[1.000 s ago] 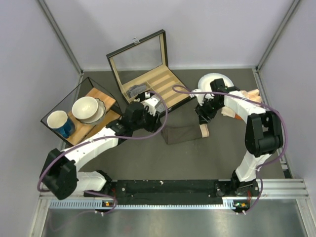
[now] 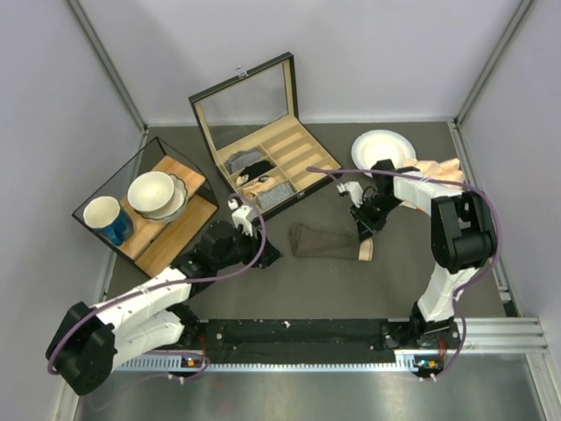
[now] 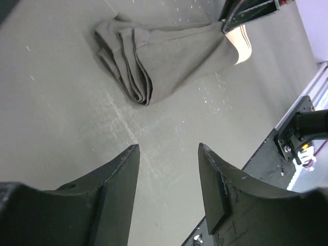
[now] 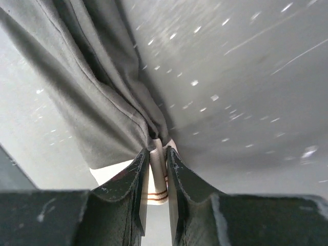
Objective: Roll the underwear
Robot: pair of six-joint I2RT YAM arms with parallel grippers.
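The dark grey underwear [image 2: 326, 244] lies folded into a strip on the table, its pale waistband [image 2: 365, 251] at the right end. My right gripper is shut on the upper corner of that waistband end, pinching the cloth between its fingertips. Folds at the underwear's [image 3: 169, 56] left end are bunched and standing slightly in the left wrist view. To the left of the cloth, my left gripper stands apart from it, fingers spread over bare table with nothing between them.
Behind the cloth stands an open divided box [image 2: 294, 158] with several folded garments in its left compartments. A white plate [image 2: 383, 151] and peach cloth [image 2: 436, 173] lie at the back right. A rack [image 2: 166, 250] with bowls and a mug [image 2: 108, 220] is at left. Table in front is clear.
My left gripper has drawn back from the underwear's left end, toward the front left. The right gripper has shifted slightly toward the front, and the waistband end has moved a little with it.
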